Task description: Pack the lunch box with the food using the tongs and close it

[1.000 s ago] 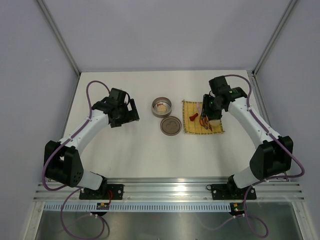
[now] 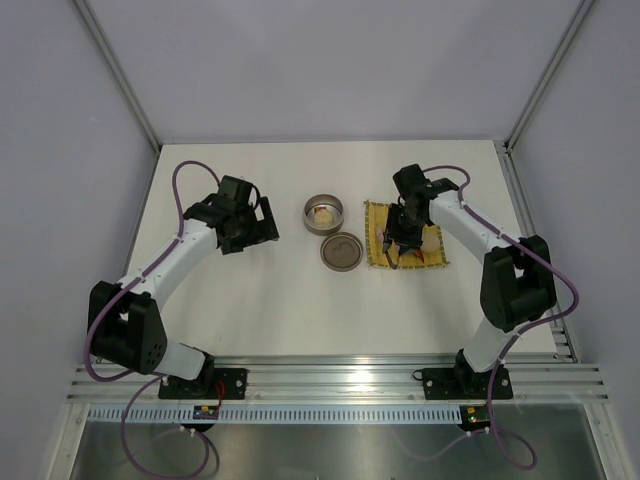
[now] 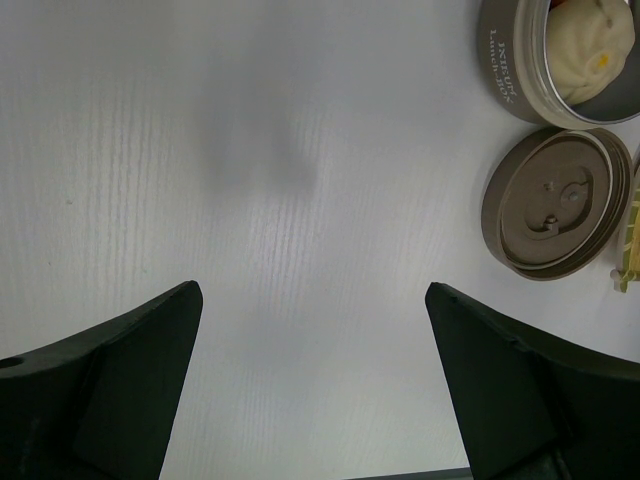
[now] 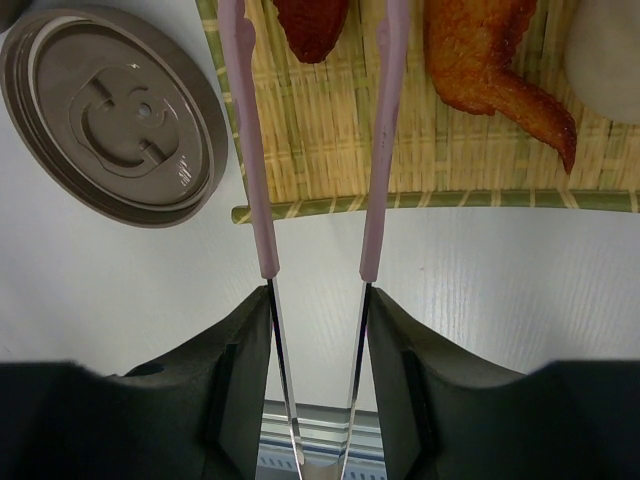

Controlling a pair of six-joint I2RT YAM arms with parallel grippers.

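A round lunch box [image 2: 309,222] with a bun and something red inside sits centre, its lid [image 2: 341,253] just nearer. On a bamboo mat [image 4: 290,150] lie a red meat piece [image 4: 310,25], a wing [image 4: 480,65] and a pale bun [image 4: 605,60]. My right gripper [image 2: 397,236] is over the mat, shut on pink-tipped tongs; the tong tips stand apart either side of the red piece, and whether they touch it I cannot tell. My left gripper [image 2: 262,221] stands open and empty, left of the lunch box.
The table is clear in front of the lid and around the left gripper. A metal rail runs along the near edge.
My right arm has moved left and slightly nearer over the mat, bringing the tongs from the wing toward the red piece. The left arm is unchanged.
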